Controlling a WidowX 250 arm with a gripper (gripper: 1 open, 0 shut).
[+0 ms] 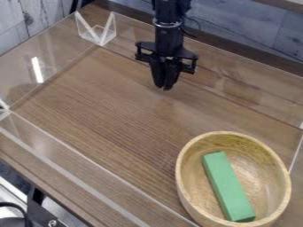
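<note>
The black robot arm with its gripper (167, 78) reaches down from the top centre, hanging over the back middle of the wooden table. Its fingertips are small and dark, so whether they are open or shut is unclear; no object shows at them. A green block (228, 186) lies inside a round beige bowl (190, 161) at the front right.
The table (106, 124) is clear across its middle and left. Clear or white plastic pieces (97, 28) sit at the back left and at the left edge. A dark wall backs the table, and cables show at the bottom left corner.
</note>
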